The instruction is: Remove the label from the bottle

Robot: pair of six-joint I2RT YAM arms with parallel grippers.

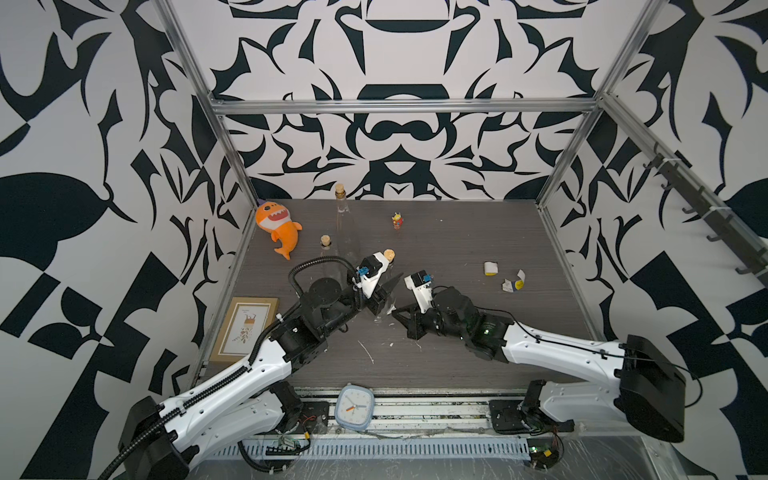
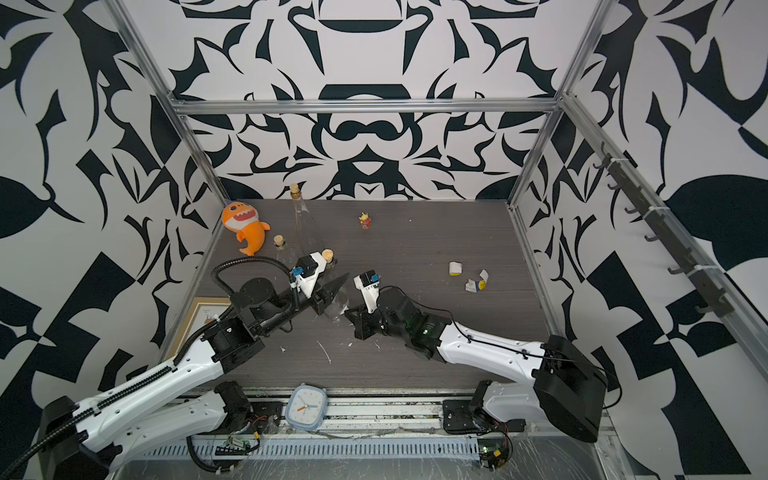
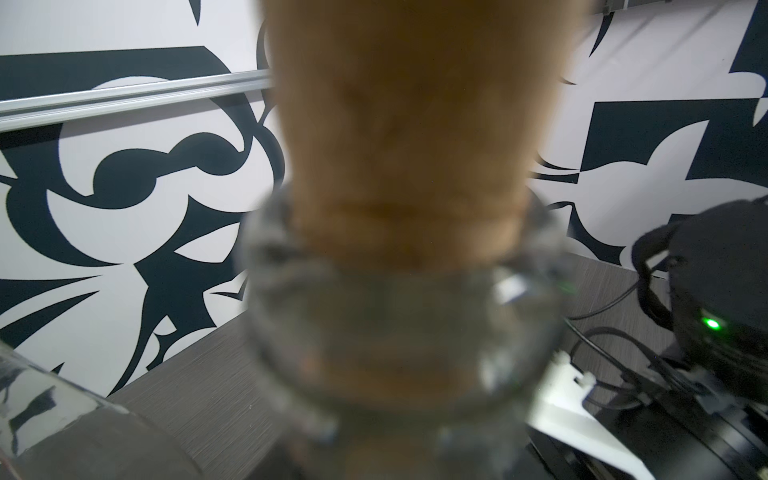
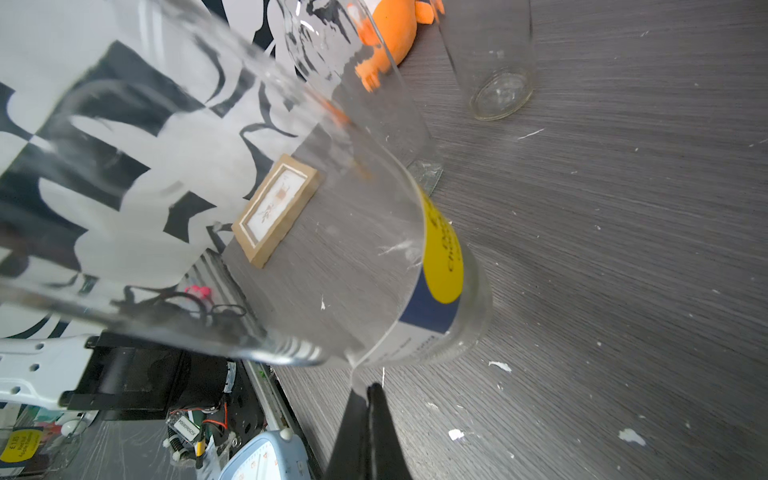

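Observation:
A clear glass bottle with a cork (image 3: 416, 136) is held tilted, my left gripper (image 1: 387, 289) shut on it; its fingers are hidden in the left wrist view by the blurred cork and bottle neck. On the near side of the glass in the right wrist view is a yellow, blue and white label (image 4: 432, 292). Its white edge lifts at a corner, and a thin pale strip runs down to the tips of my right gripper, which is shut on it. The left fingers are not seen in the right wrist view.
Two other corked bottles stand behind, one tall (image 1: 344, 228) and one shorter (image 1: 326, 249). An orange shark toy (image 1: 280, 228), a picture frame (image 1: 244, 328) and a small figurine (image 1: 397, 221) lie around. Label scraps (image 1: 491, 269) sit on the right; small white shreds dot the table.

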